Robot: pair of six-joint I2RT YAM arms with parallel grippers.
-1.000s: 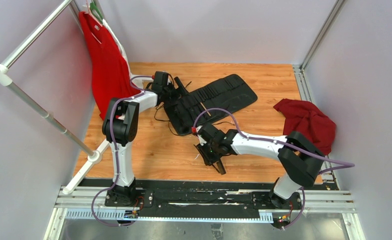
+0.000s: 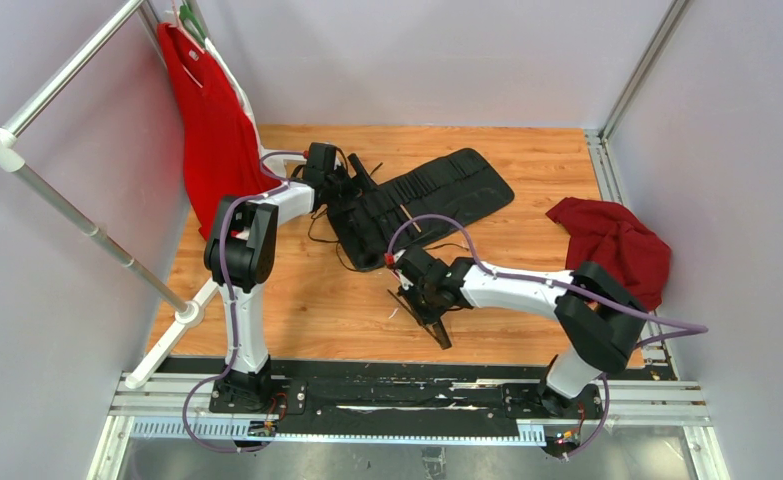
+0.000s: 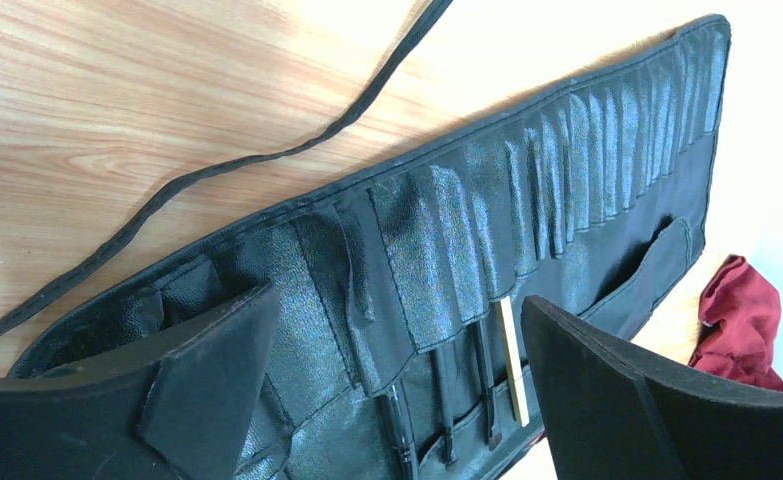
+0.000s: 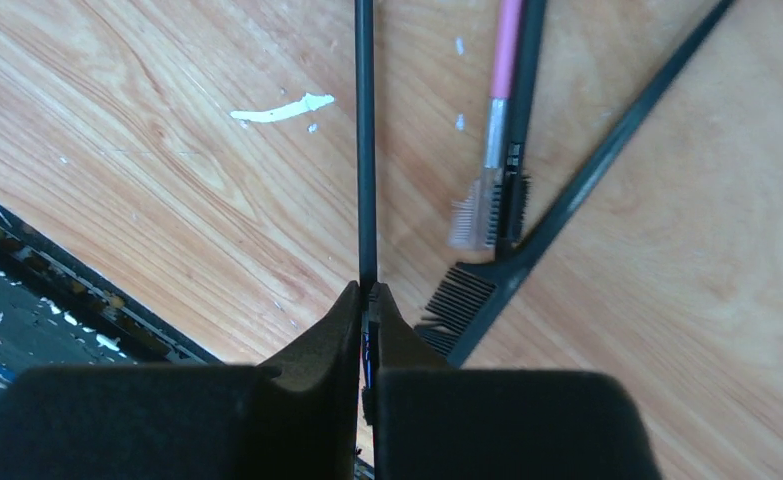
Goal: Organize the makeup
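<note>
In the right wrist view my right gripper is shut on a thin black makeup brush (image 4: 366, 150), its shaft running up between the fingertips. To its right lie a pink-handled brush (image 4: 503, 70), a black-handled brush (image 4: 527, 85) and a black comb (image 4: 587, 185) on the wood. The black makeup roll (image 2: 467, 185) is spread open at the back of the table. Over the roll's left part, my left gripper stands open, nothing between its fingers. Slim tools, one with a pale handle (image 3: 512, 360), sit in the roll's pockets.
A red cloth (image 2: 612, 245) is heaped at the right. At the left stands a white rack (image 2: 117, 250) with a red garment (image 2: 207, 120) hanging. Black ties (image 3: 167, 195) trail from the roll. The front left of the table is bare.
The right gripper has closed around the black brush and shifted slightly. The left arm has stayed still.
</note>
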